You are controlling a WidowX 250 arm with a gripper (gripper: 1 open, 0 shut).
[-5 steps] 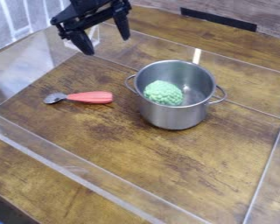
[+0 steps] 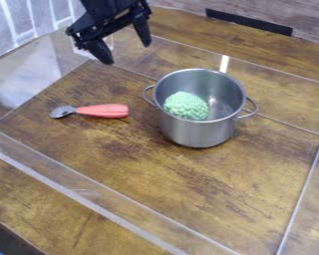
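A steel pot (image 2: 202,129) with two side handles stands right of centre, holding a bumpy mint-green object (image 2: 185,105). A utensil with a pink handle (image 2: 104,111) and a small metal head lies to the pot's left. My black gripper (image 2: 109,48) hangs at the top left, above and behind the utensil, apart from it and from the pot. Its fingers look spread, with nothing visible between them.
The wooden table (image 2: 149,189) is clear in front and to the right. Transparent panels or strips run along its left and right sides.
My gripper has shifted very slightly. The pot and utensil have not moved.
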